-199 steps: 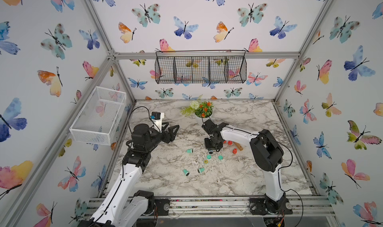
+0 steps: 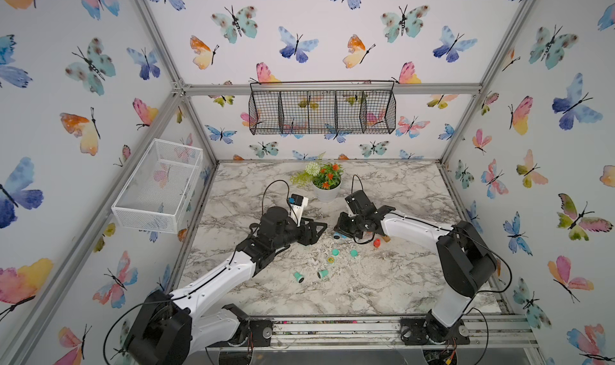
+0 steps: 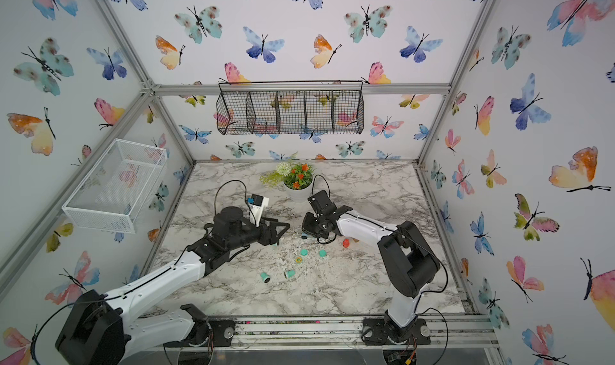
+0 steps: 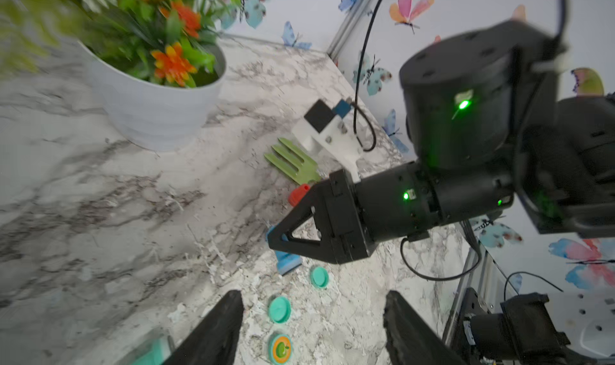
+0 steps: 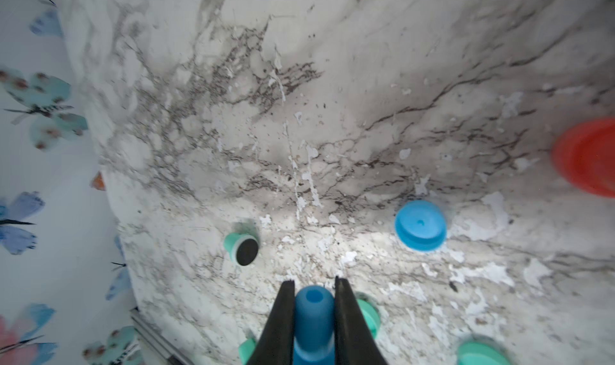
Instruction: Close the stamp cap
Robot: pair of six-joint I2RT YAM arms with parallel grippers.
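My right gripper is shut on a blue stamp (image 5: 314,320), held over the middle of the table. My left gripper (image 2: 317,230) is open, slightly left of the right one and aimed toward it. A loose blue cap (image 5: 421,224) lies on the table below. Teal caps (image 4: 279,309) and a yellow-green round piece (image 4: 280,348) lie nearby, with teal stamps (image 2: 298,276) toward the front.
A flower pot (image 2: 326,188) stands behind the grippers. A red piece (image 2: 376,243) and a green fork (image 4: 294,163) lie to the right. Wire baskets hang on the back and left walls. The outer table is clear.
My left gripper has swung right toward the middle. My right gripper has shifted slightly right and turned, carrying the blue stamp.
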